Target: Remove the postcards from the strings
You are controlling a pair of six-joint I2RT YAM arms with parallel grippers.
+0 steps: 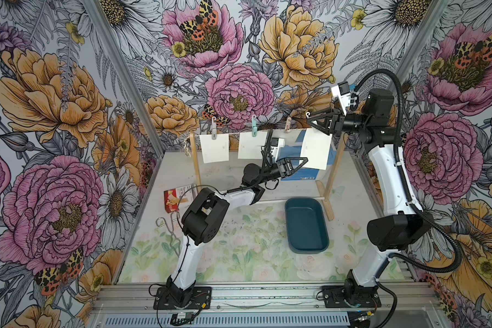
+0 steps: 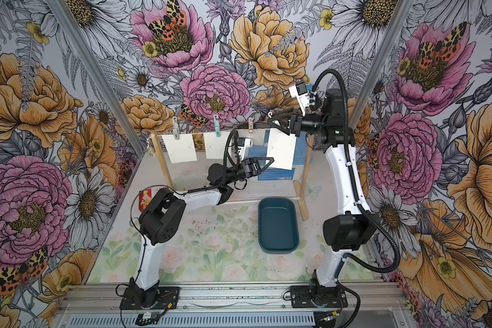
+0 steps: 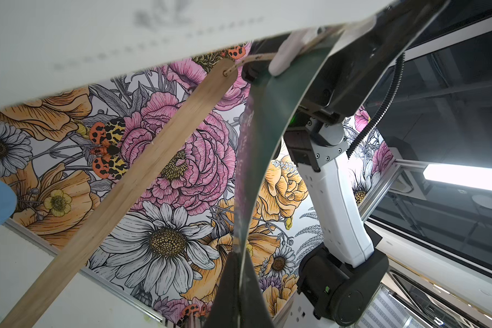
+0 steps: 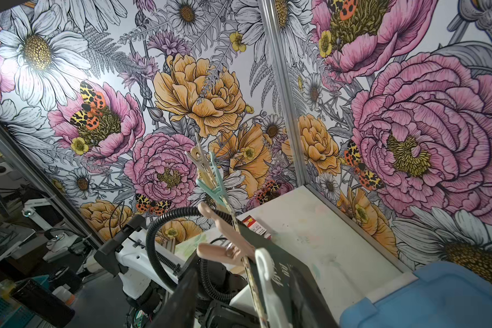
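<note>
Three postcards hang from the string in the top left view: a left card (image 1: 214,148), a middle card (image 1: 249,146) and a right card (image 1: 315,150). At the right card's left edge is my left gripper (image 1: 305,160). The left wrist view shows its tips (image 3: 240,259) shut on the lower end of that card's green face (image 3: 276,106). Up at the string, my right gripper (image 1: 316,123) has its fingers (image 4: 306,298) apart around a white clothespin (image 4: 269,284) at the card's top. Blurred fingers hide part of their contact with the pin.
A pink clothespin (image 4: 227,237) sits on the string just beside the right gripper. Wooden posts (image 1: 336,164) hold the string. A dark teal tray (image 1: 287,229) stands in front; a blue box (image 4: 437,298) is behind. Free table lies left of the tray.
</note>
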